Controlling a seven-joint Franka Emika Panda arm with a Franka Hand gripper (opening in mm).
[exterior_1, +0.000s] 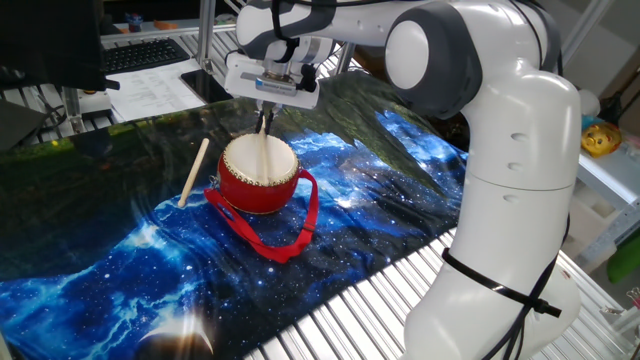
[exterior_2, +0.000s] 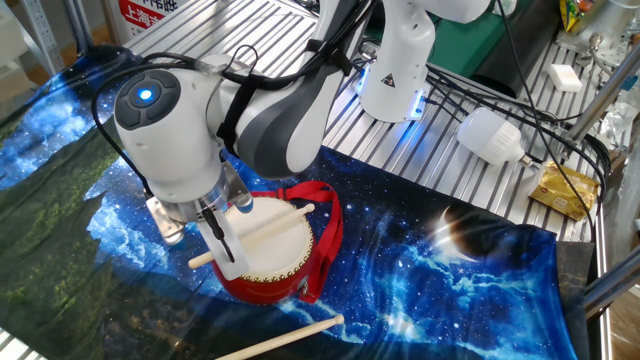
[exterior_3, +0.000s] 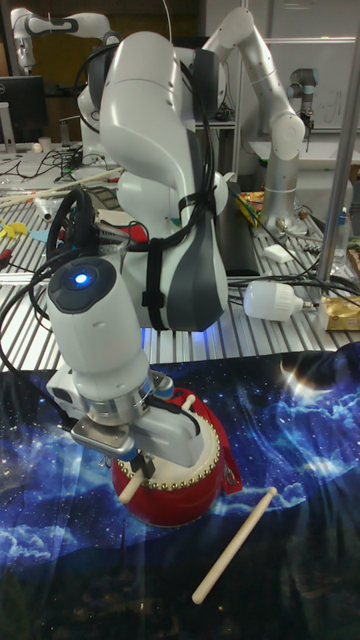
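A red drum (exterior_1: 250, 195) with a pale skin and gold studs sits upright on the dark galaxy-print cloth. Across its skin lies one wooden drumstick (exterior_2: 292, 219), one end reaching past the rim. My gripper (exterior_1: 264, 129) points down at the drum's far rim in exterior view 1, its fingers shut on that stick near the overhanging end. In exterior view 3 the stick's end (exterior_3: 132, 490) pokes out beside a fingertip. The second drumstick (exterior_1: 194, 173) rests on the cloth beside the drum, apart from it.
A red strap (exterior_1: 273, 252) loops from the drum over the cloth (exterior_1: 370, 240). A white bulb-shaped object (exterior_2: 490, 136) and a gold packet (exterior_2: 563, 190) stand on the slatted table near the arm's base. Cloth on either side of the drum is largely clear.
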